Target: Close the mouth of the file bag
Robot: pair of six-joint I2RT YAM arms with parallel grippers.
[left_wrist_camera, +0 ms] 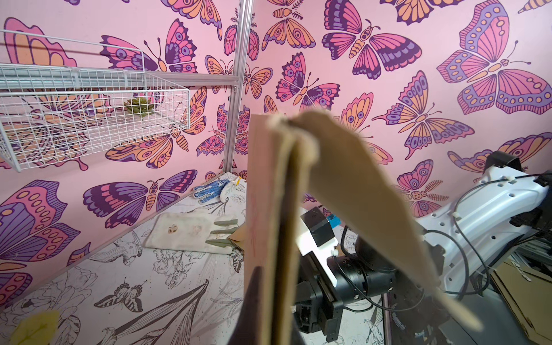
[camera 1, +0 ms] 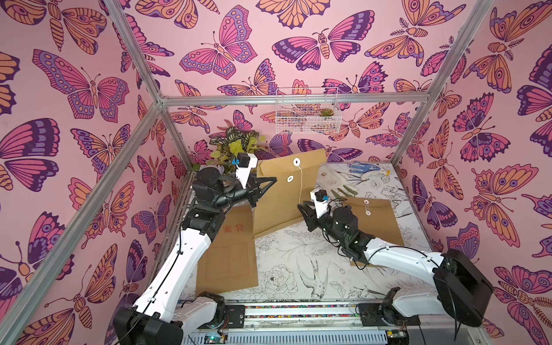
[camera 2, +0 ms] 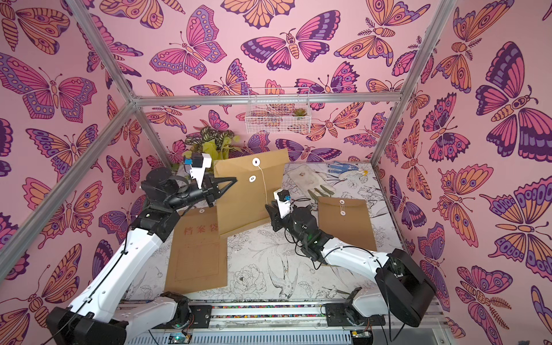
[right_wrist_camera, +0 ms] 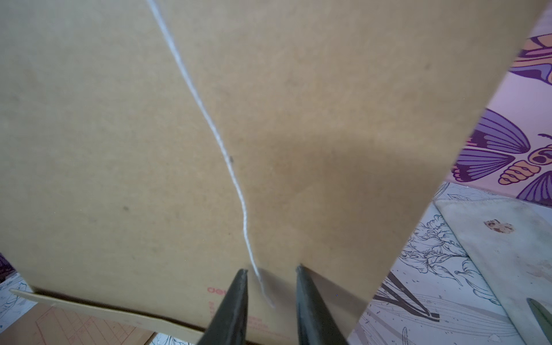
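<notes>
My left gripper (camera 1: 261, 187) holds a kraft file bag (camera 1: 276, 207) upright by its left edge; in the left wrist view that edge runs down between the dark fingers. The flap carries one white button and the bag's body below it another, a string (right_wrist_camera: 230, 166) hanging from the upper one down the front. My right gripper is part open at the bag's lower front, fingertips either side of the string's loose end; whether they touch the bag I cannot tell.
Another file bag (camera 1: 224, 258) lies at left, another (camera 1: 376, 224) at right. A plant (camera 1: 235, 146) stands back left; gloves (camera 1: 362, 168) lie back right. The front middle of the table (camera 1: 299, 270) is clear.
</notes>
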